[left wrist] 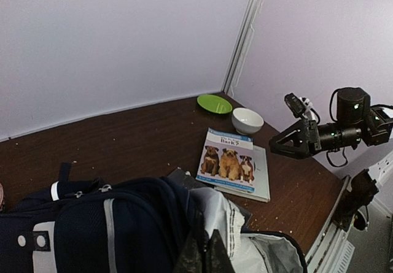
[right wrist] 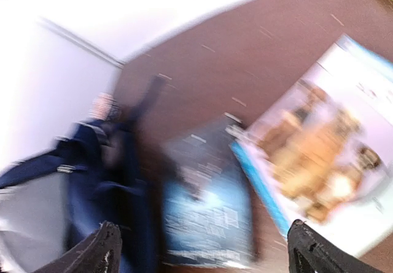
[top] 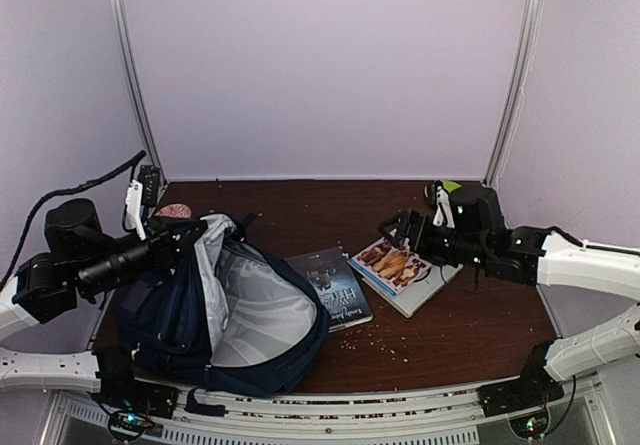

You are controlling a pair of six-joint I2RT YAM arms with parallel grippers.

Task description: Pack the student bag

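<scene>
The navy backpack (top: 170, 315) lies at the left with its pale lining (top: 260, 305) exposed. My left gripper (top: 200, 227) is shut on the bag's upper edge, seen at the bottom of the left wrist view. My right gripper (top: 393, 227) stands open above two stacked books: one with dogs (left wrist: 224, 161) on a pale one (top: 430, 290). A dark blue book (top: 338, 295) lies between bag and stack. The right wrist view is blurred, showing the dog book (right wrist: 313, 150) between and beyond the fingers.
At the back right are a green plate (left wrist: 214, 104) and white bowl (left wrist: 247, 120). A pink item (top: 174, 211) is behind the bag. Crumbs lie on the front middle of the table; the back middle is clear.
</scene>
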